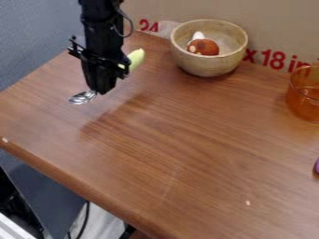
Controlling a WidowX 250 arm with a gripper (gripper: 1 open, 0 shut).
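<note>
My black gripper [104,80] is over the left back part of the wooden table [174,168]. Just below it, at the left, a shiny metal spoon head [84,97] shows; whether the fingers hold it cannot be told. Behind the gripper, a pale green elongated object [134,60] is partly hidden.
A beige bowl [191,58] with a brown-and-white item inside stands at the back. An orange translucent container [303,103] is at the right edge, with a purple object [315,166] below it. The table's middle and front are clear.
</note>
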